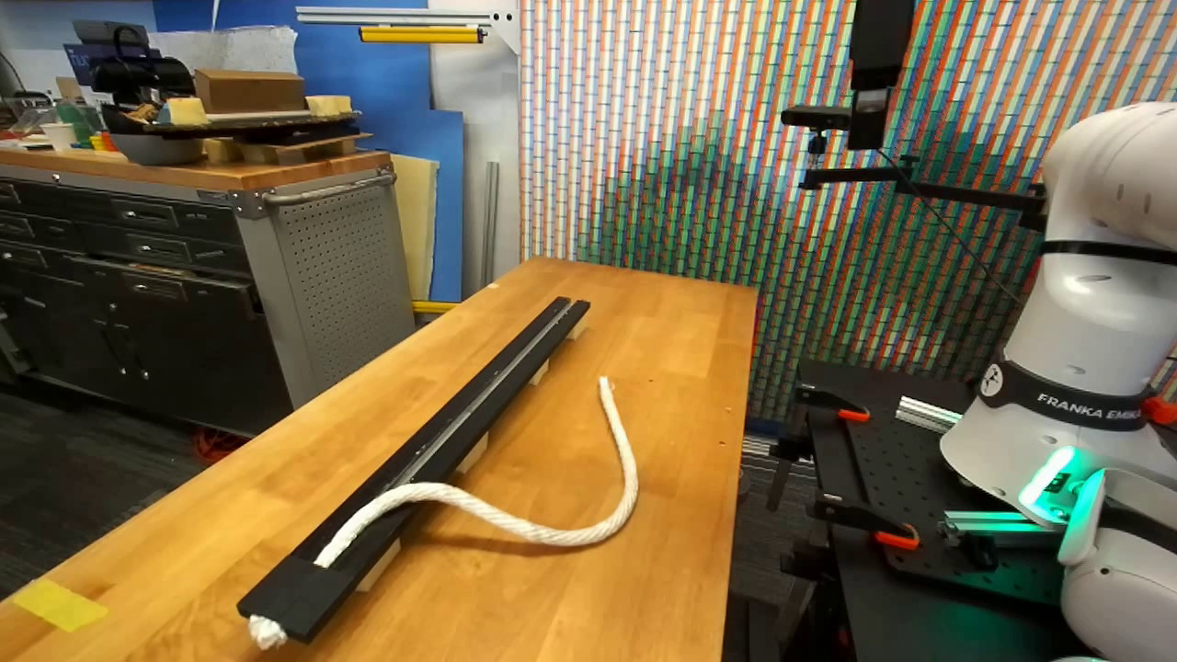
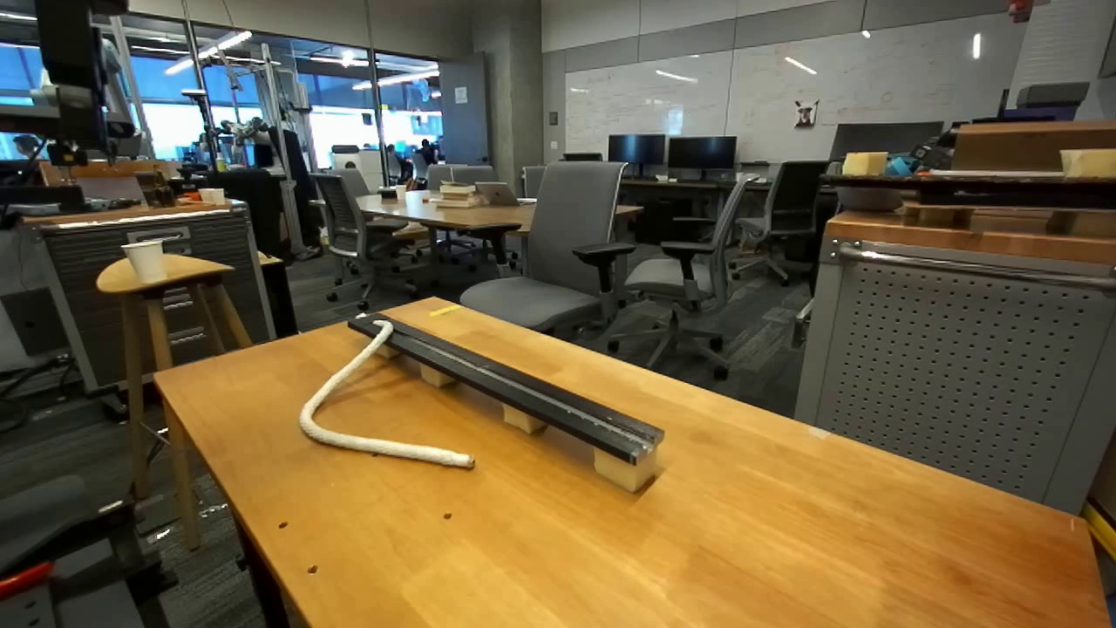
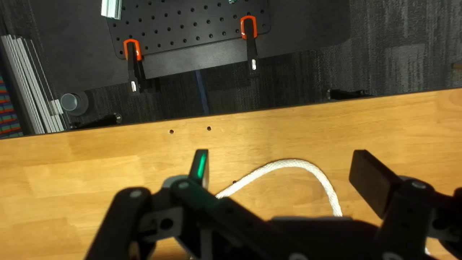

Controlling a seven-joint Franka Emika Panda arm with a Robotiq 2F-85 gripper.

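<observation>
A white rope [image 1: 568,537] passes through the near end of a black grooved rail [image 1: 485,399], where its knotted tip pokes out. From there it curves off the rail onto the wooden table [image 1: 684,463], its free end lying loose towards the far side. In exterior view 2 the rope [image 2: 350,438] bends beside the rail [image 2: 502,377], which is raised on small wooden blocks. My gripper is open in the wrist view, above the table, with the rope visible below between its spread fingers. Parts of the rope are hidden behind the gripper body; the rail is not discernible there.
Small clamps with orange ends [image 3: 248,26] hold a black perforated plate [image 3: 186,26] on the robot's stand, across a gap from the table edge. A tool cabinet [image 1: 331,254] stands beyond the rail. Yellow tape [image 1: 61,605] marks a table corner. Much of the tabletop is bare.
</observation>
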